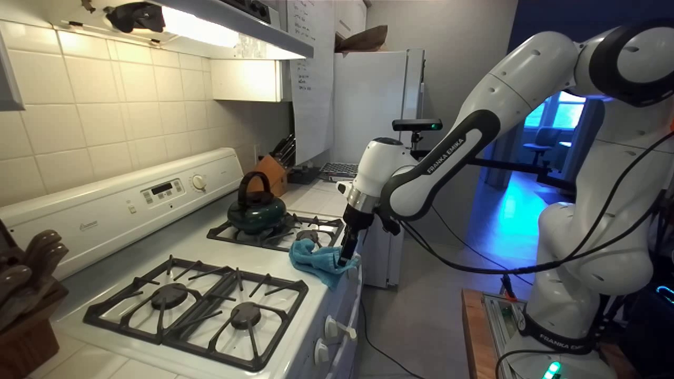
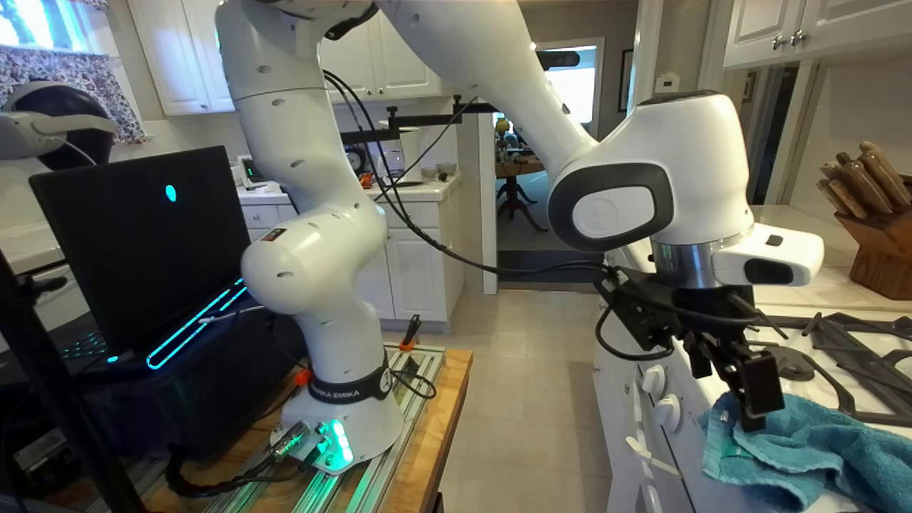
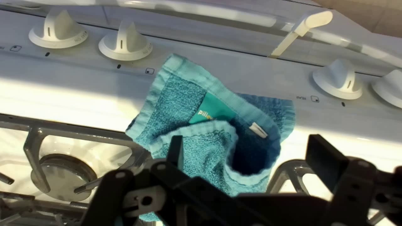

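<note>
A crumpled teal towel (image 1: pixel 319 259) lies on the front edge of the white stove, between the two burner grates. In the wrist view the towel (image 3: pixel 199 150) shows a green label and a raised fold that opens into a dark hollow. My gripper (image 1: pixel 345 258) is above the towel, tilted downward. From the side, the gripper (image 2: pixel 757 420) overlaps the towel (image 2: pixel 812 453); whether they touch I cannot tell. The fingers (image 3: pixel 324 162) stand wide apart in the wrist view, with the towel showing in and beyond the gap. The gripper grips nothing.
A dark green kettle (image 1: pixel 256 211) stands on the rear grate. Iron grates (image 1: pixel 202 309) flank the towel. White knobs (image 3: pixel 124 43) and the oven handle (image 3: pixel 226 13) line the stove front. A knife block (image 1: pixel 268 173) stands behind.
</note>
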